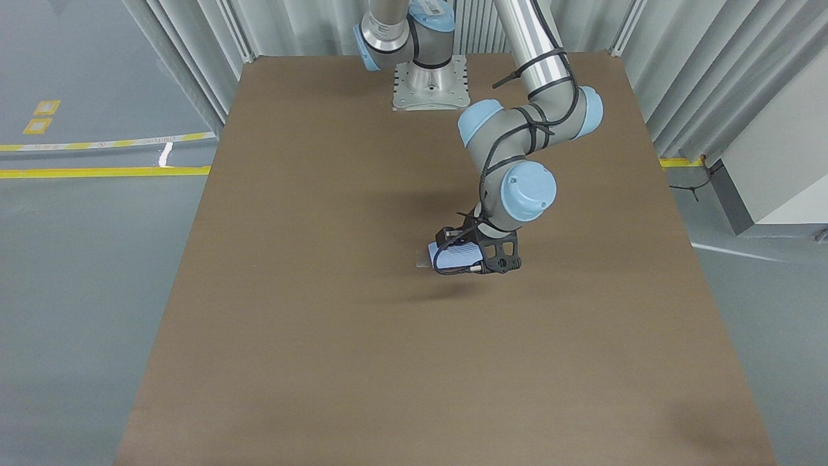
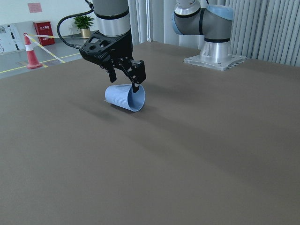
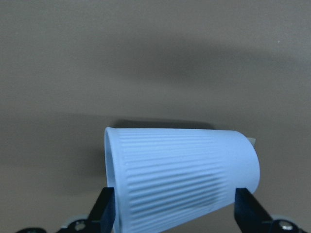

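A pale blue ribbed cup (image 1: 454, 255) (image 2: 121, 97) (image 3: 180, 177) lies on its side on the brown table (image 1: 326, 326), its open mouth facing right in the left view. My gripper (image 2: 123, 82) is just over it, fingers open and spread along the cup's length, one near the rim and the other near the base end. A small clear piece shows beside the cup's base. In the front view the gripper and wrist partly cover the cup.
My own arm (image 1: 431, 85) stands on a plate at the table's back edge. The table is otherwise bare around the cup.
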